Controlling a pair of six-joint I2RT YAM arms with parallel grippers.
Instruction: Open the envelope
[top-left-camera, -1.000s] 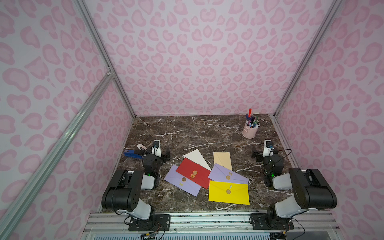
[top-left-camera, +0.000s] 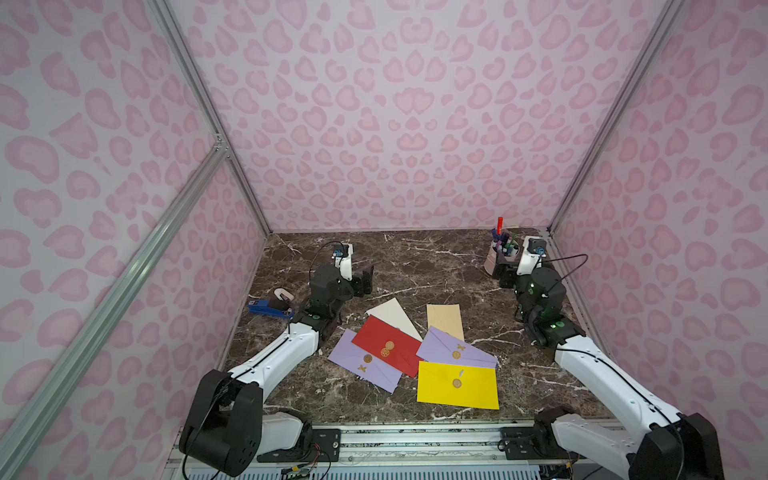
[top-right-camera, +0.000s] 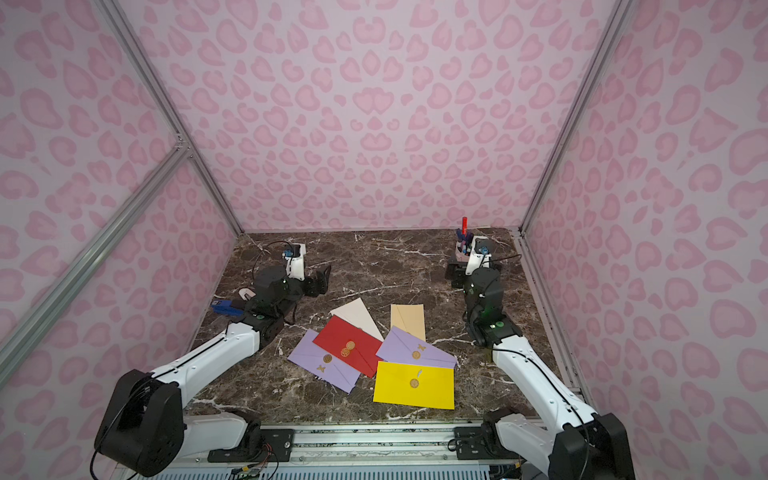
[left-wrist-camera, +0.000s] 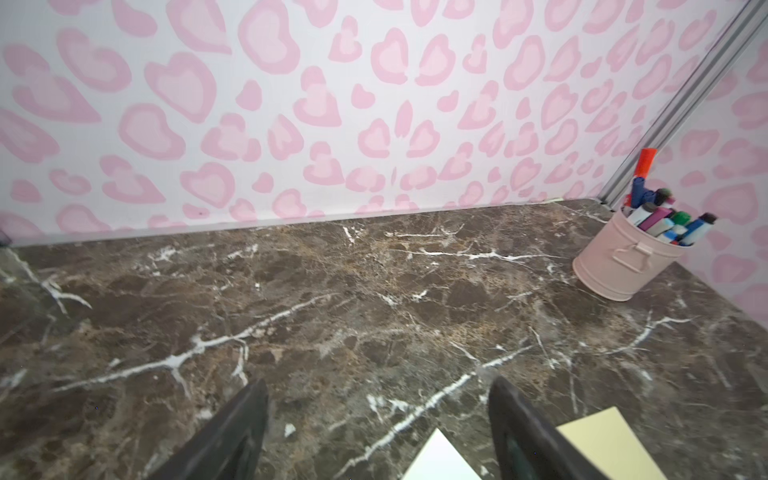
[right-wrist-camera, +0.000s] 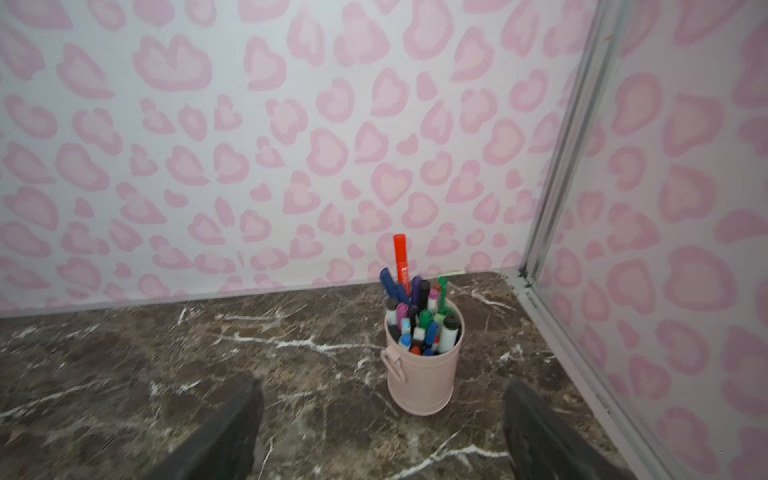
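Several flat envelopes lie overlapping on the front middle of the table: a yellow envelope (top-left-camera: 444, 392), a lilac envelope (top-left-camera: 436, 344) behind it, a red envelope (top-left-camera: 384, 332), another lilac envelope (top-left-camera: 384, 377) under the red one, a cream envelope (top-left-camera: 392, 312) and a tan envelope (top-left-camera: 445, 318). Round gold seals mark the yellow, red and lilac ones. My left gripper is raised behind and left of them, fingers (left-wrist-camera: 232, 432) apart and empty. Farther right, my right gripper is also open and empty, facing the back wall. Neither touches an envelope.
A pink bucket of markers (right-wrist-camera: 421, 380) stands at the back right, beyond my right gripper. A blue object (top-left-camera: 269, 309) lies at the left edge, beside the left arm. The back middle of the dark marble table (top-left-camera: 416, 268) is bare.
Both arms have stretched forward. The left gripper has moved toward the middle and back; the right one has gone back toward the marker bucket. The envelopes have stayed put.
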